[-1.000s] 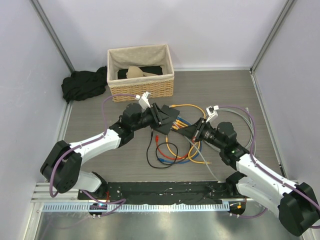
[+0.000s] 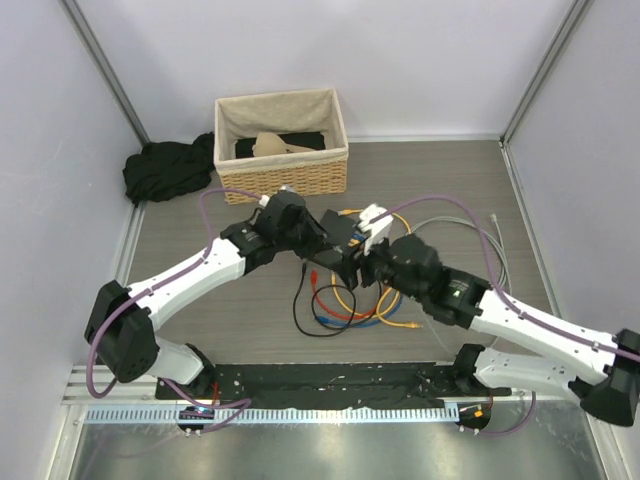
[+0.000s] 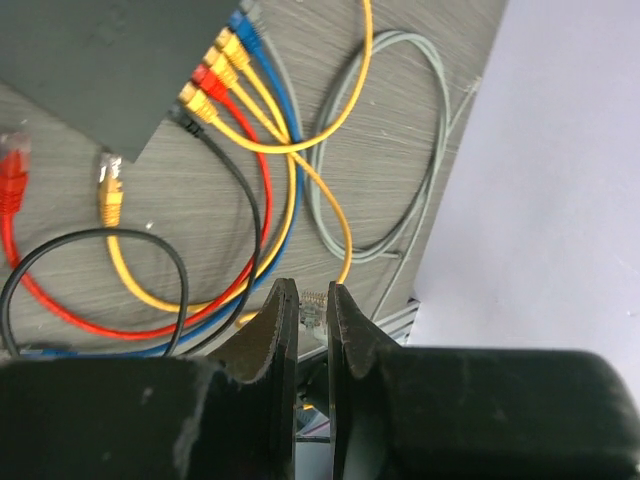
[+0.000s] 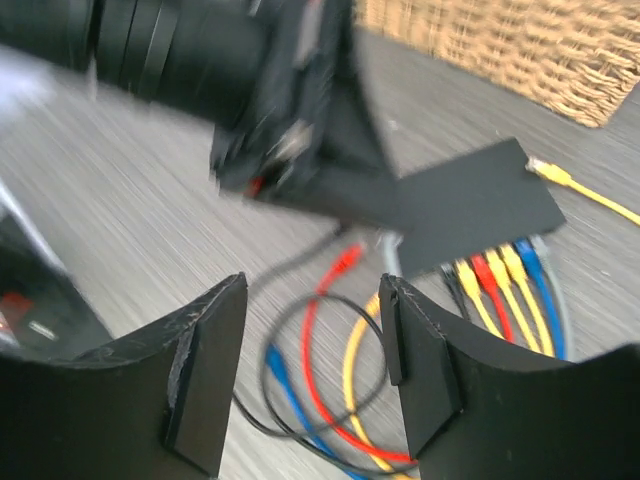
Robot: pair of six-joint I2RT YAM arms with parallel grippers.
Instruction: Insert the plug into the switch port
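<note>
The black switch lies on the wooden floor with several coloured cables in its ports, also visible in the right wrist view (image 4: pixel 470 195). In the left wrist view my left gripper is shut on a clear plug (image 3: pixel 312 308), held above the cables. In the right wrist view my right gripper stands open with nothing between its fingers, below and facing the blurred left gripper. In the top view both grippers hang over the switch and hide part of it.
A wicker basket (image 2: pixel 285 178) stands at the back, a dark cloth (image 2: pixel 165 172) at back left. Loose cable ends (image 3: pixel 15 175) and a grey coil (image 3: pixel 425 90) lie around the switch. White walls bound both sides.
My right arm has moved and its wrist blurs in motion in the top view. My left wrist has shifted slightly from where it was.
</note>
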